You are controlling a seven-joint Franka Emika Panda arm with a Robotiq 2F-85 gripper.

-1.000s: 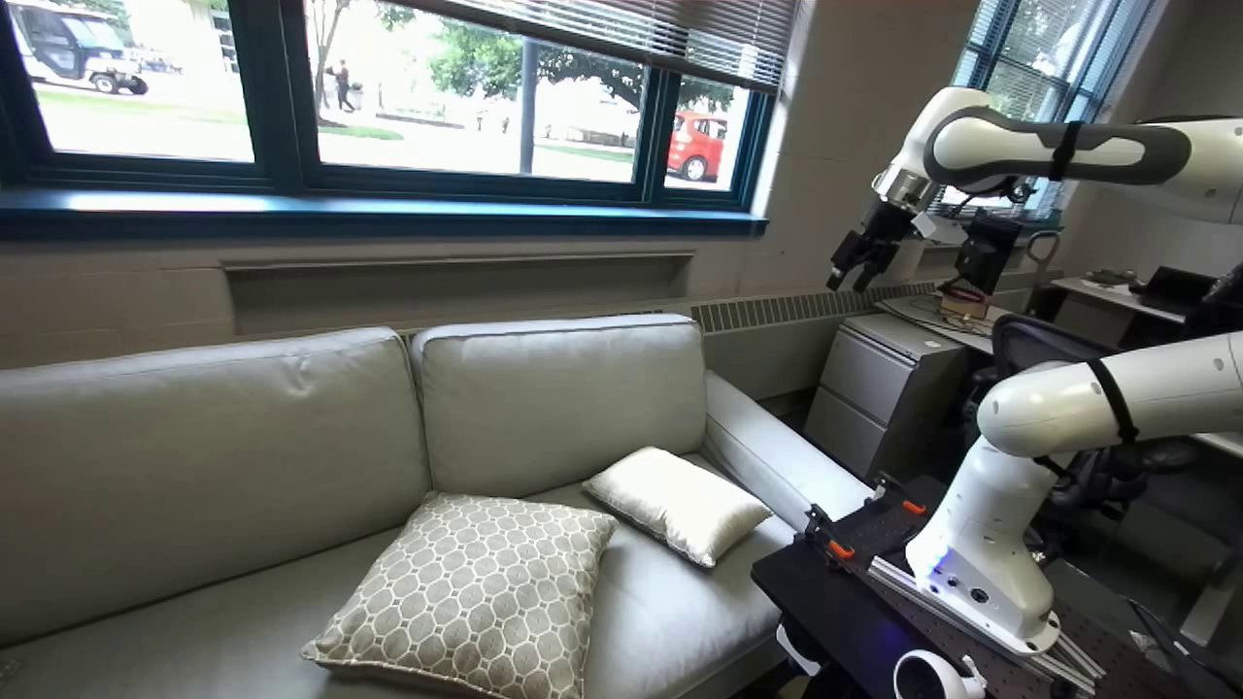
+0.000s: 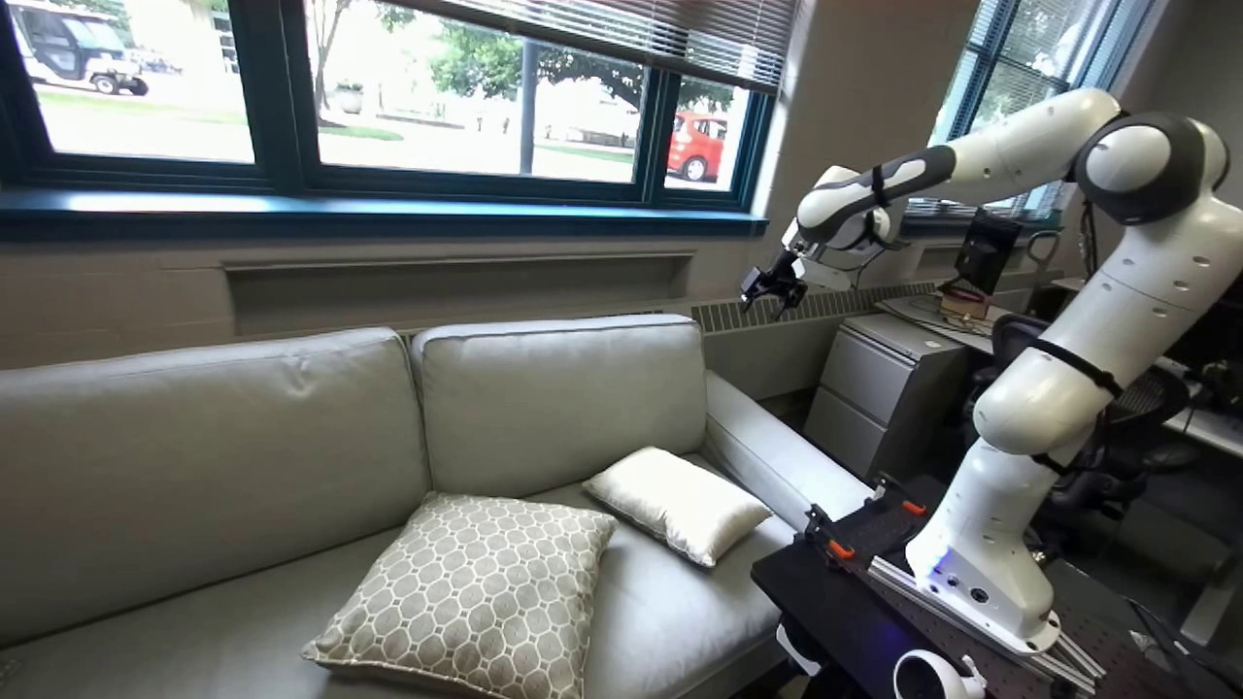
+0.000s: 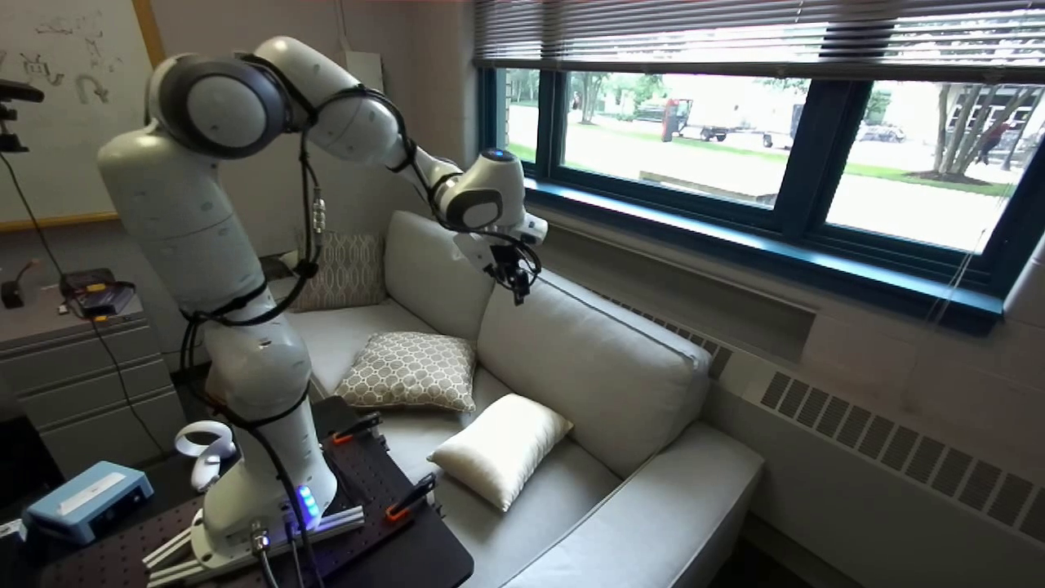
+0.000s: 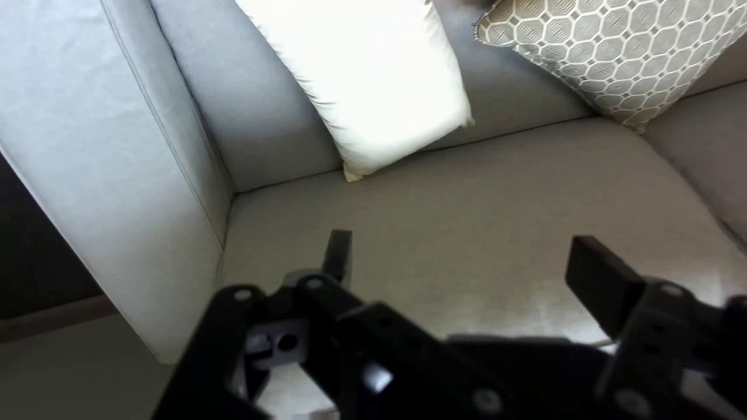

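A small white pillow (image 2: 677,503) lies on the couch seat by the armrest. Next to it, a larger patterned pillow (image 2: 484,592) with a honeycomb print rests on the same seat. High above the couch, near the wall in exterior view 1, hangs my gripper (image 2: 769,305). Its fingers are spread wide in the wrist view, and only empty air and the couch show between them. There the white pillow (image 4: 378,77) and a corner of the patterned pillow (image 4: 623,56) appear beyond the fingertips, both well apart from the gripper.
The couch armrest (image 3: 651,510) and its back cushions (image 3: 593,367) rise around the seat. Another patterned pillow (image 3: 343,269) sits at the couch's far end. Clamps with orange handles (image 3: 411,498) stick out at the edge of the black table (image 3: 436,559). A windowsill (image 2: 466,216) runs along the wall.
The arm has swung out over the couch, carrying my gripper left and slightly down in exterior view 1. Both pillows lie where they were.
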